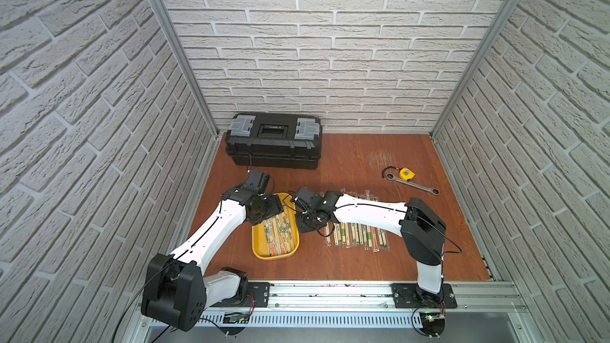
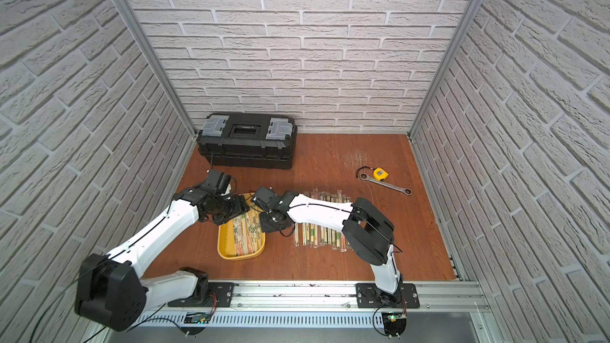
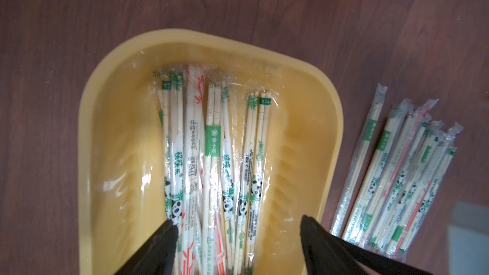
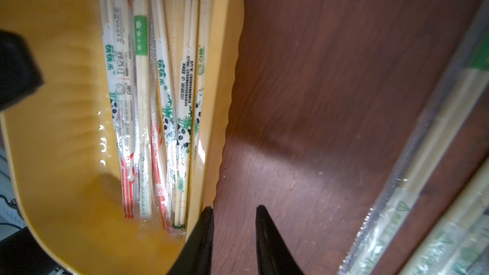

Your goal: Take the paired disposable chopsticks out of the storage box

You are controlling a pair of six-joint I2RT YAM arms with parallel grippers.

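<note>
Several paper-and-plastic wrapped chopstick pairs [image 3: 211, 152] lie side by side in a yellow storage box [image 3: 91, 137]. Above the box, toward its far end, hangs my left gripper, open, with bare space between its spread fingers and the chopsticks farther below. My right gripper stands part open at the box's right wall, over the bare table; only wood shows between its fingers. To the right, another row of wrapped chopsticks [image 1: 362, 232] lies on the table, partly covered by my right arm in the top left view.
Behind the left arm stands a black toolbox [image 1: 273, 143]. A wrench [image 1: 411, 183] and a yellow tape measure [image 1: 406, 174] lie at the back right. My two grippers are close together, the left over the box and the right just beside it. Clear wood stretches along the table's right side.
</note>
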